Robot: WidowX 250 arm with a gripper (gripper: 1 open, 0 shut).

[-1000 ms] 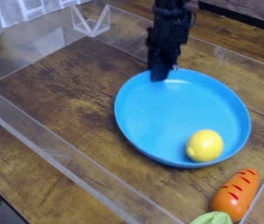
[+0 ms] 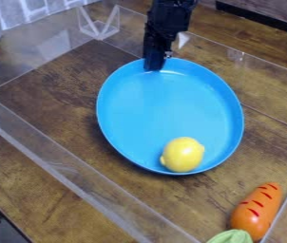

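Note:
My black gripper (image 2: pixel 155 63) is at the top middle, its tip at the far rim of a blue plate (image 2: pixel 153 112); whether its fingers are open or shut is hard to tell. A yellow lemon-like object (image 2: pixel 181 154) lies on the near part of the plate.
An orange toy carrot (image 2: pixel 259 211) with a green top lies at the bottom right, apart from the plate. Clear plastic walls edge the wooden surface (image 2: pixel 51 95). Bare wood shows left and right of the plate.
The plate, with the yellow object on it, has shifted left and up from where it was, and my gripper has moved left with it. The carrot is unchanged.

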